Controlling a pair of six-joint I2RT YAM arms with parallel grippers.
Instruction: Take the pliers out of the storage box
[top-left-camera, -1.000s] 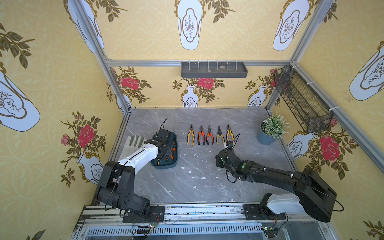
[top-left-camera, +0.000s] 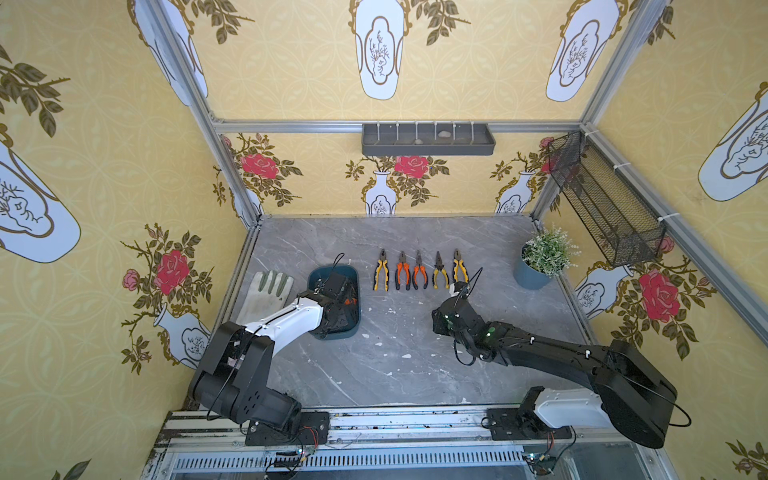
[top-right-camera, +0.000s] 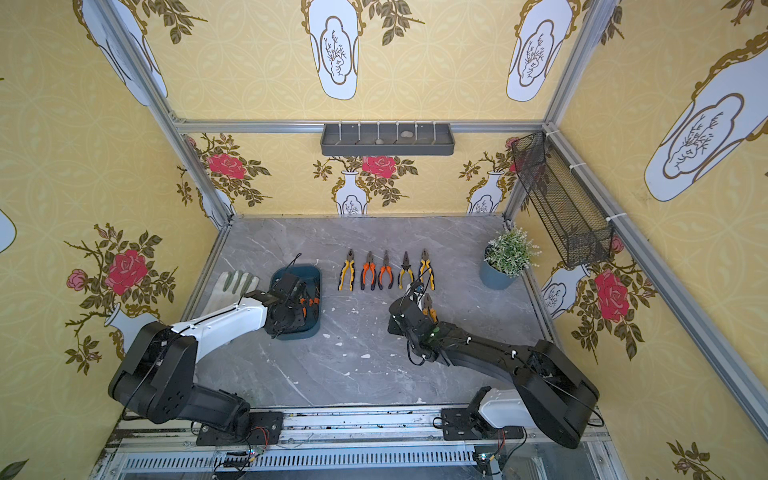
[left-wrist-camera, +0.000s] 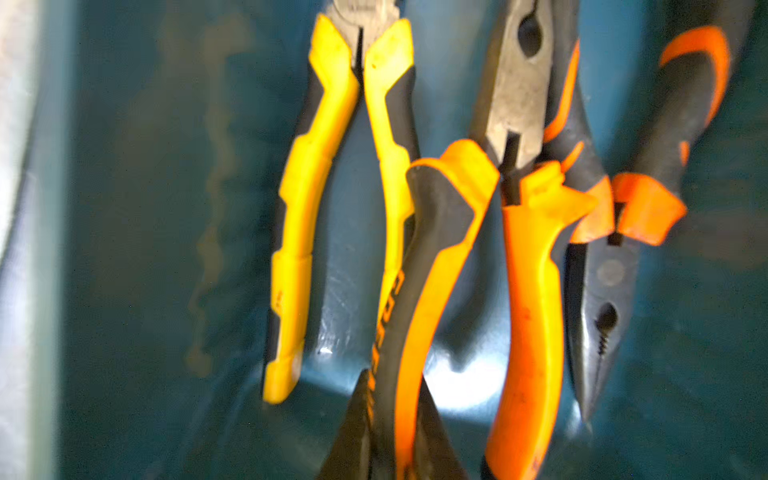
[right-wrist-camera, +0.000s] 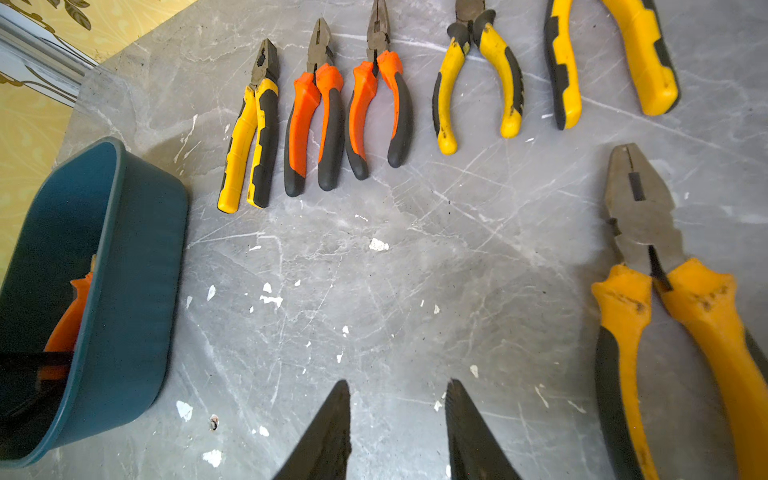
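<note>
In the left wrist view, the dark blue storage box (left-wrist-camera: 144, 280) holds several pliers. My left gripper is inside it, its fingers shut around one black-and-orange handle of the orange pliers (left-wrist-camera: 532, 320), whose fingers point away. Yellow-black pliers (left-wrist-camera: 296, 208) lie to their left, and dark-jawed orange-black pliers (left-wrist-camera: 608, 276) to their right, close against them. My right gripper hangs over bare table, fingers apart with nothing between them. Larger yellow pliers (right-wrist-camera: 648, 216) lie on the table to its right.
Several pliers, among them orange ones (top-left-camera: 420, 272), stand in a row behind the bare table middle. White gloves (top-left-camera: 264, 296) lie left of the box. A potted plant (top-left-camera: 544, 256) stands at the right; a mesh basket (top-left-camera: 608, 200) hangs on the right wall.
My left gripper has moved toward the front of the box and down inside it. The right arm is nearly still.
</note>
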